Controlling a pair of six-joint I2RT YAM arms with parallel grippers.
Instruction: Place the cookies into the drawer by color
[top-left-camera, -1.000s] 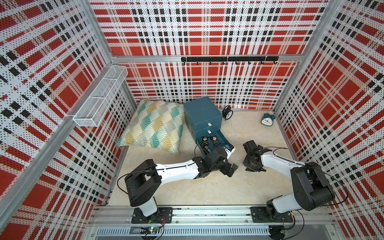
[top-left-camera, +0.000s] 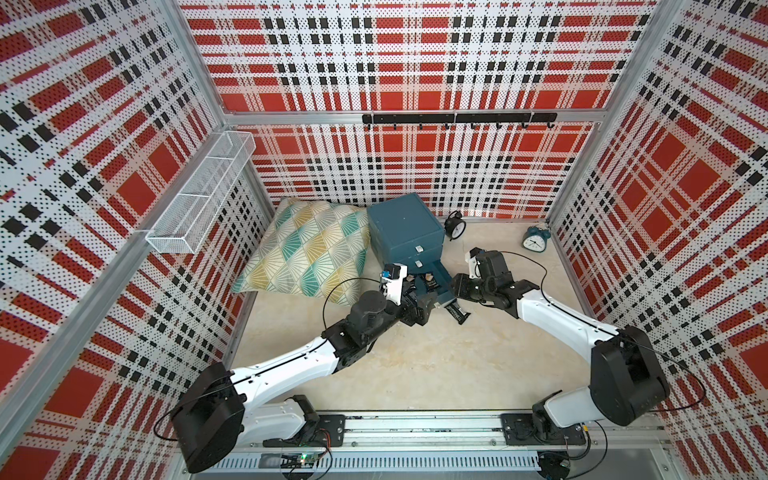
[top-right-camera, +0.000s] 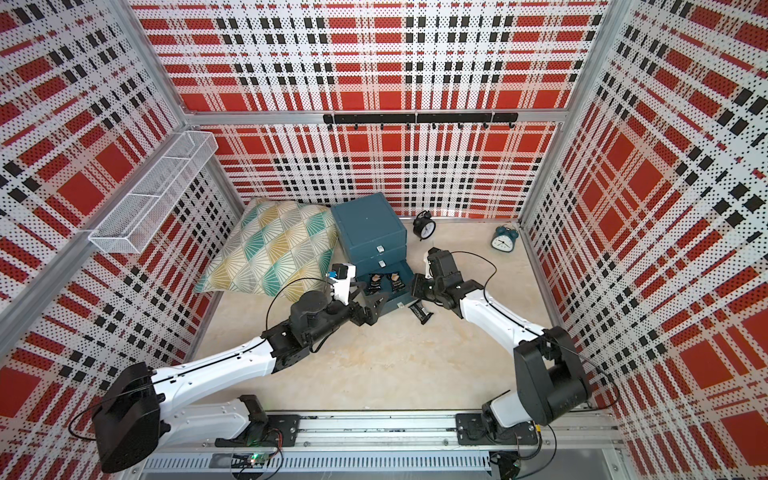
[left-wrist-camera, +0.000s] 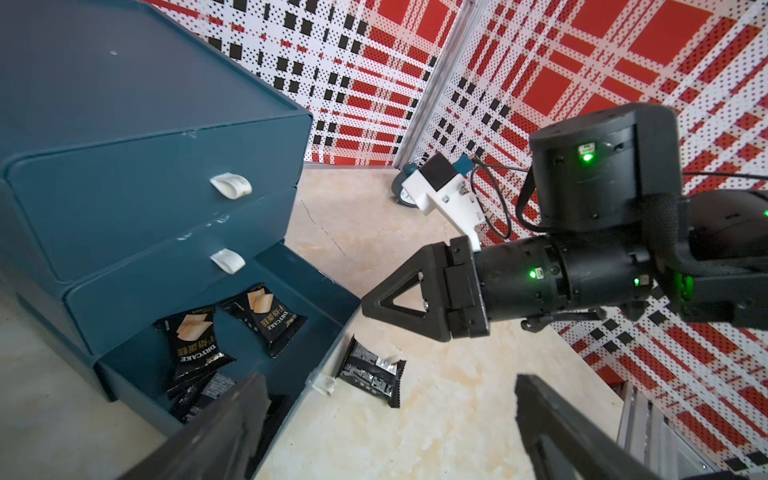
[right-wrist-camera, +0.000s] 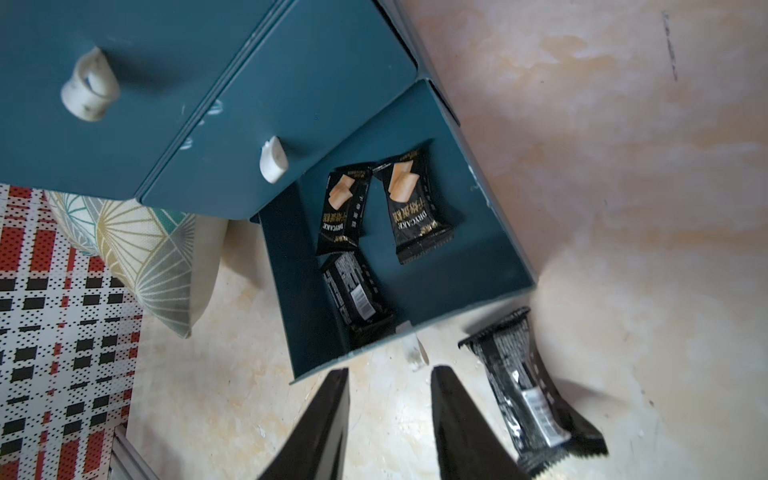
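Note:
A black cookie packet (right-wrist-camera: 524, 392) lies on the table just outside the front of the open bottom drawer (right-wrist-camera: 472, 272). My right gripper stands open beside that packet, in front of the drawer front, with nothing between its fingers. Inside the drawer are two black packets face up, one to the left (right-wrist-camera: 344, 209) and one to the right (right-wrist-camera: 412, 206), plus a packet showing its barcode side (right-wrist-camera: 356, 289). My left gripper is open and empty, its left finger covering the near-left part of the drawer in the left wrist view.
The blue cabinet (top-left-camera: 405, 220) has a shut upper drawer with a white pull tab (left-wrist-camera: 231, 185). A patterned cushion (top-left-camera: 312, 244) leans at its left; a black clock (top-left-camera: 455, 225) and a green clock (top-left-camera: 536, 238) stand to its right. The front of the table is clear.
The right gripper has moved up-left to the drawer. The left arm has drawn back leftward.

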